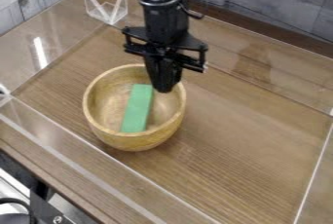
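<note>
A round wooden bowl [100, 113] with a pale interior sits on the left-middle of the table. Inside it lies a flat green bar [136, 109]. The black robot arm comes down from the top, with its gripper [162, 74] over the bowl's back right part, above and behind the green bar. Whether its fingers are open or shut is hard to tell.
The wooden table [240, 155] is bare to the right and in front of the bowl. Clear plastic pieces stand at the left and upper-left edges, near dark cables.
</note>
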